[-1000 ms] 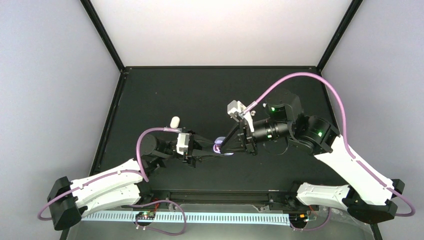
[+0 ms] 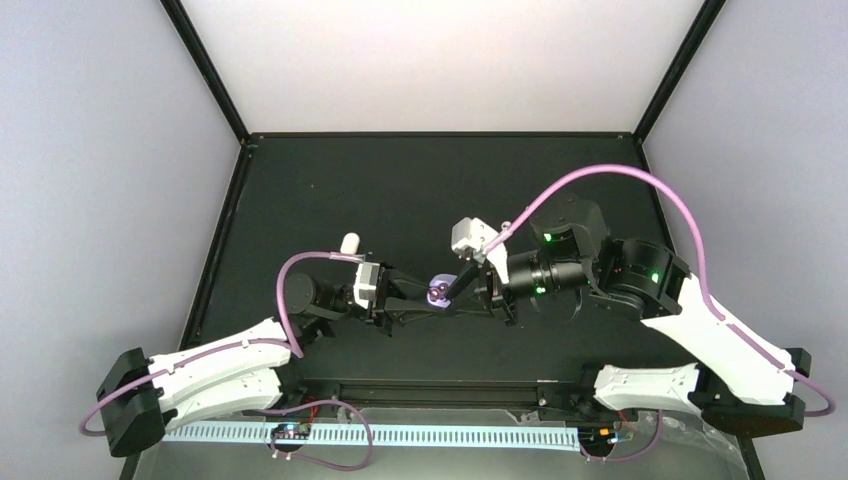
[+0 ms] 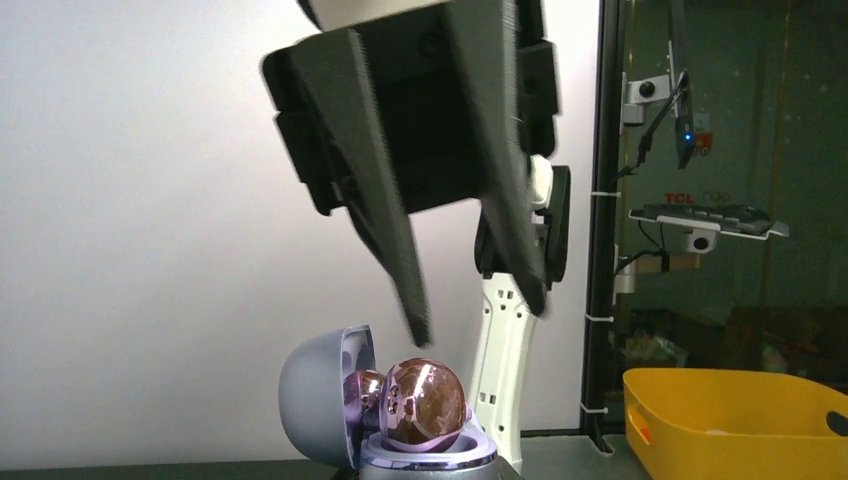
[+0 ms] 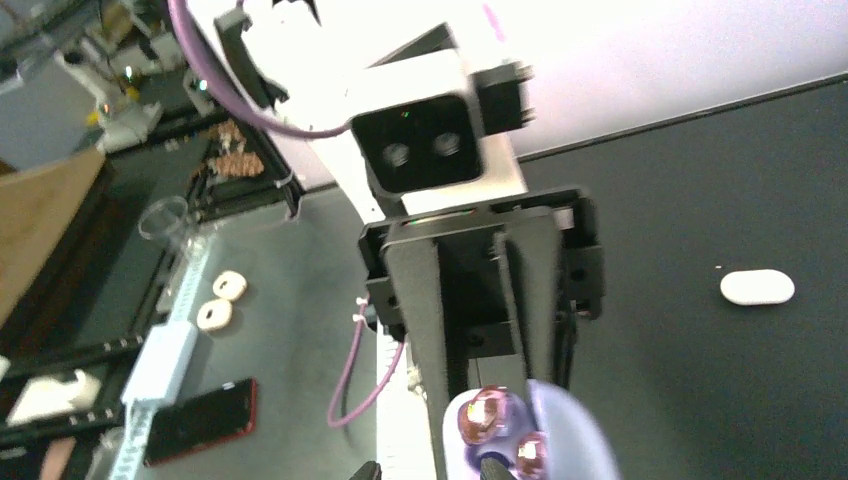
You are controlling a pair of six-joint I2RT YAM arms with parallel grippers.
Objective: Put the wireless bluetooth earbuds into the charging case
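Note:
My left gripper (image 2: pixel 420 300) holds the lilac charging case upright, its lid open; in the right wrist view its fingers flank the case (image 4: pixel 580 450). Two glossy copper-and-lilac earbuds (image 3: pixel 422 400) sit in the case; whether both are fully seated I cannot tell. My right gripper hovers just above the case in the left wrist view, fingers apart with nothing between them.
A white oval object (image 4: pixel 756 287) lies on the dark mat (image 4: pixel 680 380). In the top view the mat (image 2: pixel 420 170) is clear toward the back. A yellow bin (image 3: pixel 730 440) shows beyond the enclosure in the left wrist view.
My right arm and gripper have shifted slightly down the top view, rising off the earbuds, so more of the case shows between the grippers. The left arm is nearly still.

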